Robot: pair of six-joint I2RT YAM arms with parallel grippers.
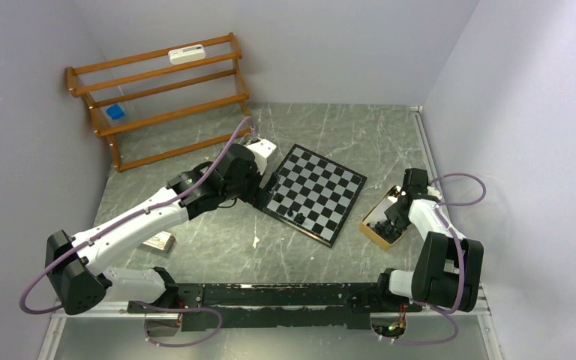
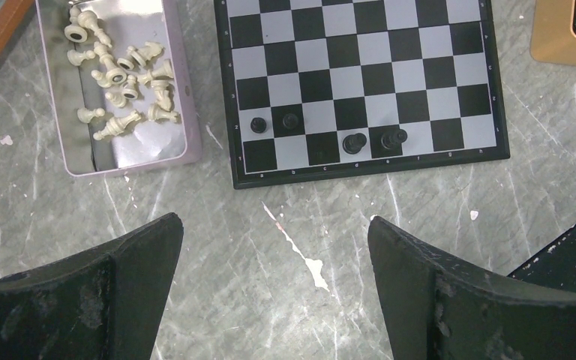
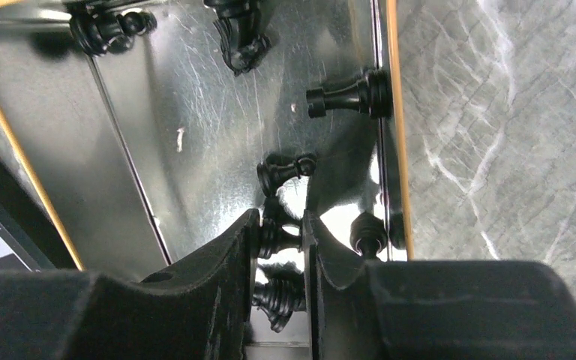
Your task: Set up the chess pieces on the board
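The checkered chess board [image 1: 316, 191] lies mid-table. Several black pieces, including a taller one [image 2: 394, 136], stand along its near side in the left wrist view. My left gripper is open and empty above the table in front of the board. My right gripper is down in the box of black pieces [image 1: 376, 238], its fingers [image 3: 246, 244] a narrow gap apart. A black piece [image 3: 274, 236] shows in that gap; whether it is gripped cannot be told. Other black pieces lie loose there, among them one by the wall [image 3: 349, 96].
A pale box [image 2: 193, 139] with several cream pieces stands left of the board in the left wrist view. A wooden rack [image 1: 165, 105] stands at the back left. Bare table lies between the board and the front edge.
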